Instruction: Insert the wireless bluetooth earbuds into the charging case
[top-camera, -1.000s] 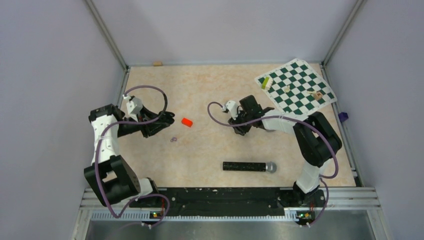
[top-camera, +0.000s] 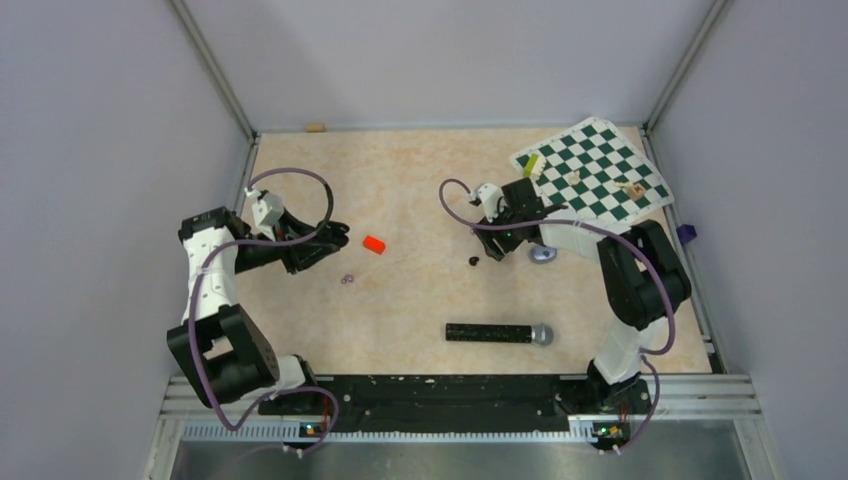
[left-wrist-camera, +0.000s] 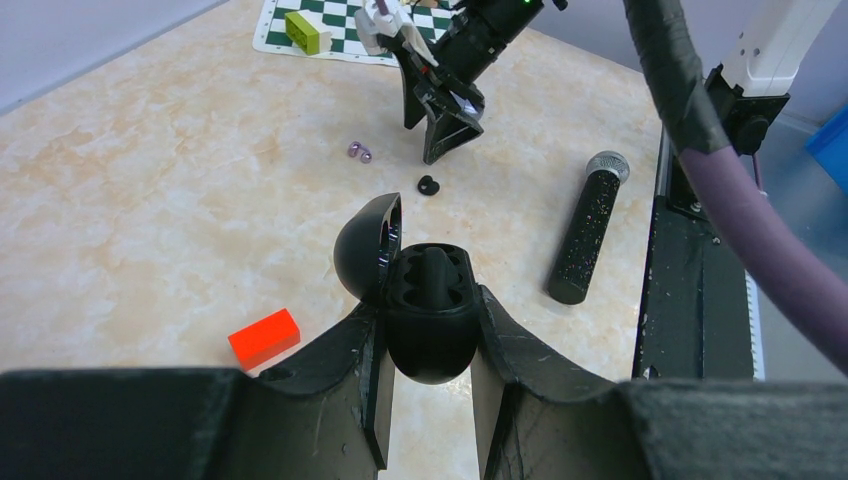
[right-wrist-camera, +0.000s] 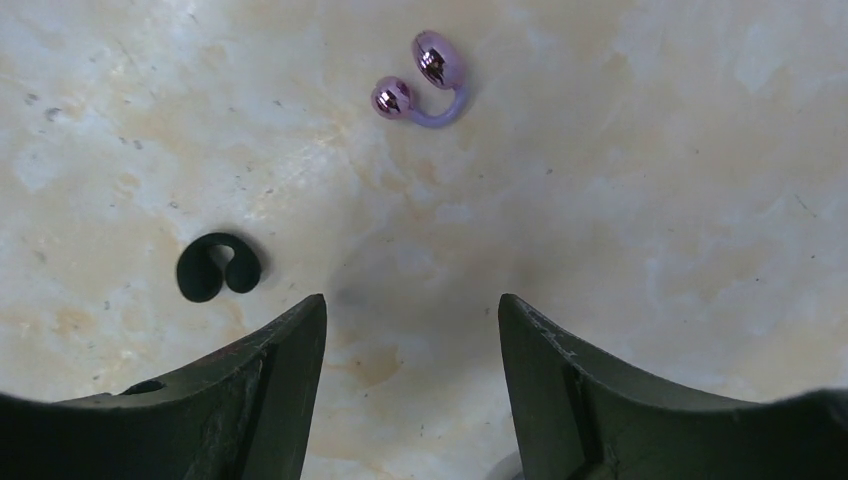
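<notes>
The black charging case (left-wrist-camera: 432, 335) stands upright in my left gripper, its rounded lid (left-wrist-camera: 368, 245) swung open to the left. A dark ridge rises inside; I cannot tell whether the slots are filled. My right gripper is open just over the table, bare tabletop showing between its fingertips. A black C-shaped earbud (right-wrist-camera: 205, 268) lies beyond and left of those fingers. Farther off lies a shiny purple earbud (right-wrist-camera: 425, 95), curved with two rounded ends. From above, the black earbud (top-camera: 473, 260) is beside the right gripper (top-camera: 487, 248).
A small purple item (top-camera: 347, 279) lies near the left arm, and an orange-red block (top-camera: 374, 245) beside it. A lavender oval object (top-camera: 543, 255) rests below the right arm. The microphone (top-camera: 495, 333) lies in front; a checkered board (top-camera: 600, 165) is at back right.
My right gripper has shifted to the right, uncovering the black earbud on the table and more of the lavender object. The left arm and the case have stayed put.
</notes>
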